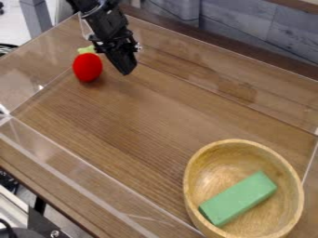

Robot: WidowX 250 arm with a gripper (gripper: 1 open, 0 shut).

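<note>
My gripper point(122, 58) is at the upper left of the camera view, its black arm reaching in from the top edge. It hangs above and right of a red round object point(87, 67) on the wooden table. A small pale green item point(87, 49) is partly behind the arm. The fingers are too small and dark to show whether they are open or shut.
A tan bowl point(213, 160) holding a green block point(236, 198) stands at the lower right. The middle of the wooden table point(187, 102) is clear. A dark panel runs along the back right.
</note>
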